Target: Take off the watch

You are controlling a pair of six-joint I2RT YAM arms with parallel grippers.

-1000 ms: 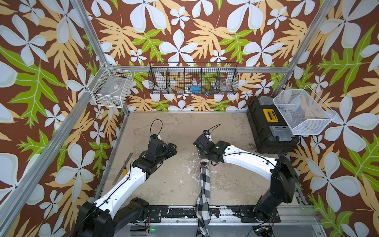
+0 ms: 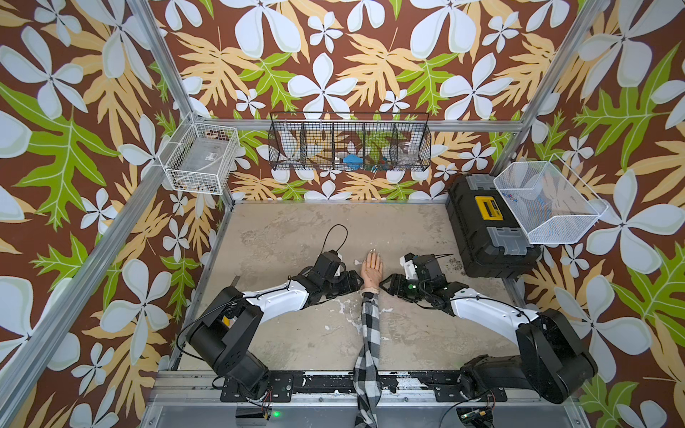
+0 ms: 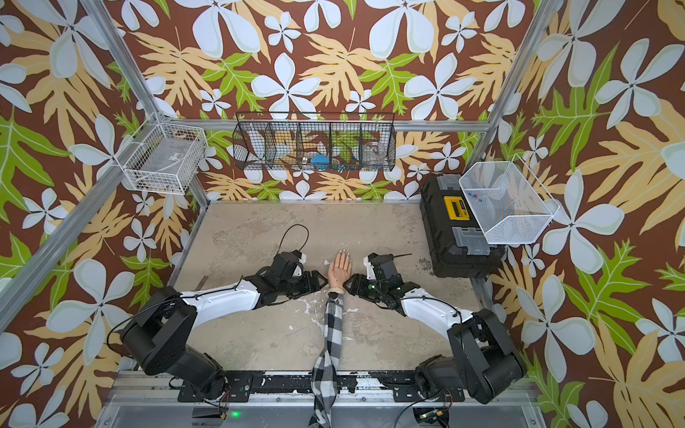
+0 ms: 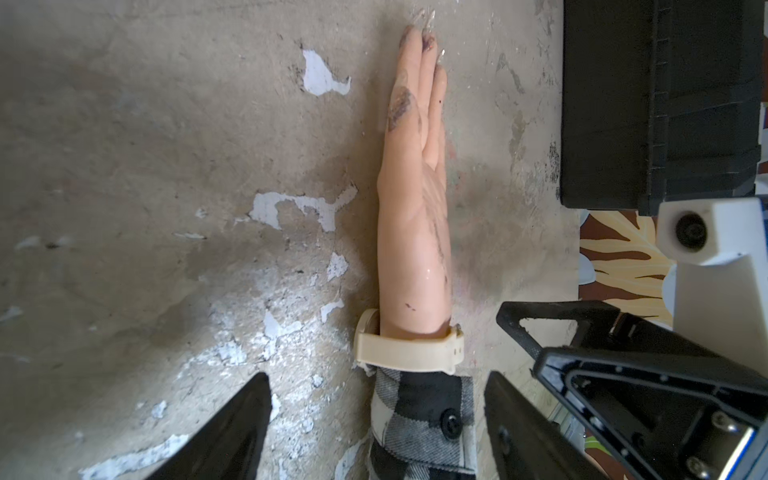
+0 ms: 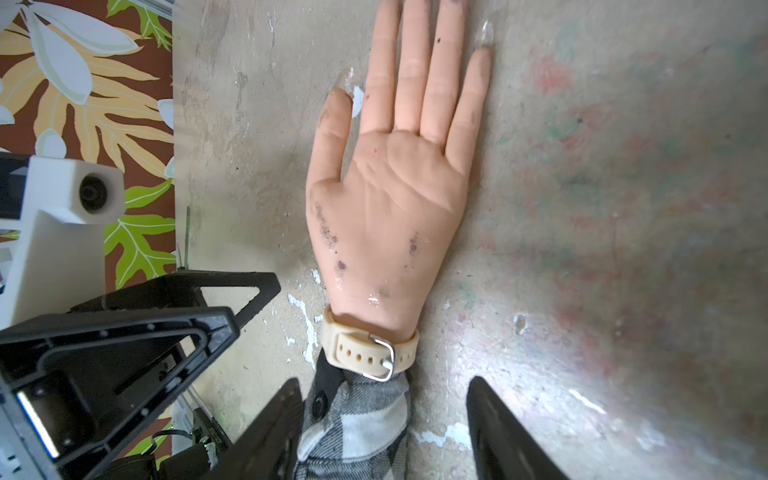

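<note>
A mannequin hand (image 5: pixel 384 208) lies palm up mid-table, wearing a beige watch strap (image 5: pixel 352 345) with a metal buckle (image 5: pixel 382 358) just above a checked sleeve (image 2: pixel 369 335). My left gripper (image 2: pixel 351 281) is open at the hand's left beside the wrist; its two dark fingers flank the sleeve at the bottom of the left wrist view, below the strap (image 4: pixel 406 352). My right gripper (image 2: pixel 391 284) is open at the right of the wrist, its fingers low in the right wrist view, either side of the sleeve. Neither holds anything.
A black toolbox (image 2: pixel 485 228) stands at the back right under a white mesh basket (image 2: pixel 546 199). A white wire basket (image 2: pixel 199 157) and black wire racks (image 2: pixel 349 142) hang along the walls. The back middle of the table is clear.
My left gripper has moved right toward the wrist. My right gripper moved right off the hand and lower, beside the wrist.
</note>
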